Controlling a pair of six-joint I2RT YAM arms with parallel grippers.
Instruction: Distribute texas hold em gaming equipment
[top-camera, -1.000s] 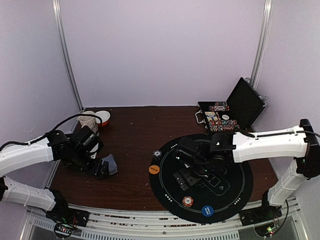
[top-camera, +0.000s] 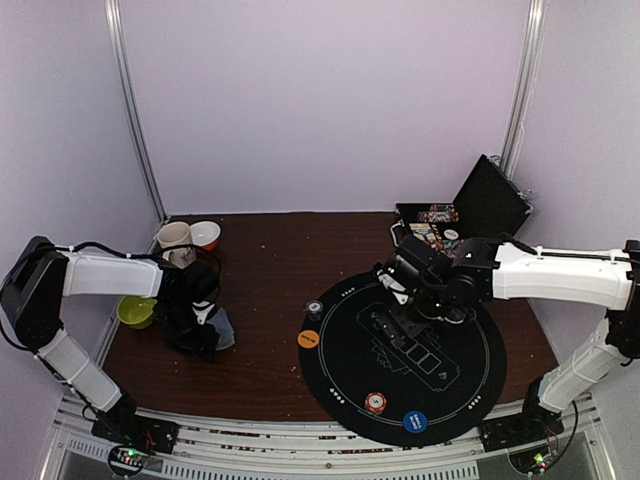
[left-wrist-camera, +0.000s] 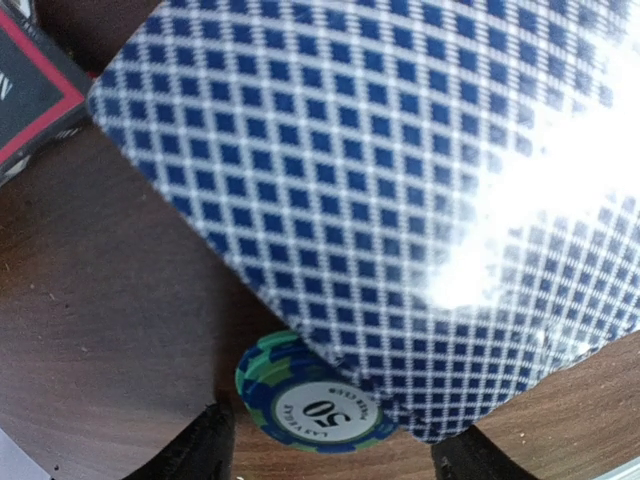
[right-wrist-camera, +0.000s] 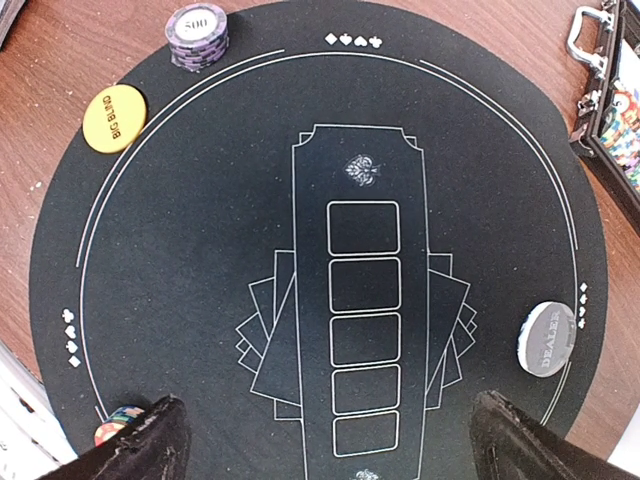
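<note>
In the left wrist view a green-and-blue stack of 50 chips (left-wrist-camera: 315, 405) lies partly under a blue checked, glossy sheet (left-wrist-camera: 380, 150), with my left gripper low around the chips, fingers apart; whether it grips is unclear. My right gripper is open above the black poker mat (right-wrist-camera: 200, 280). On the mat are purple 500 chips (right-wrist-camera: 196, 32), a yellow Big Blind button (right-wrist-camera: 114, 118), a silver Dealer button (right-wrist-camera: 543, 338), a red-topped chip stack (top-camera: 375, 402) and a blue button (top-camera: 415, 421).
An open chip case (top-camera: 490, 205) stands at the back right. A beige mug (top-camera: 175, 236), a red-white bowl (top-camera: 205, 232) and a yellow bowl (top-camera: 135, 311) are at the left. The middle-back of the table is clear.
The left arm has risen at the elbow, its gripper staying near the blue sheet. The right arm has moved back and slightly rightward over the mat.
</note>
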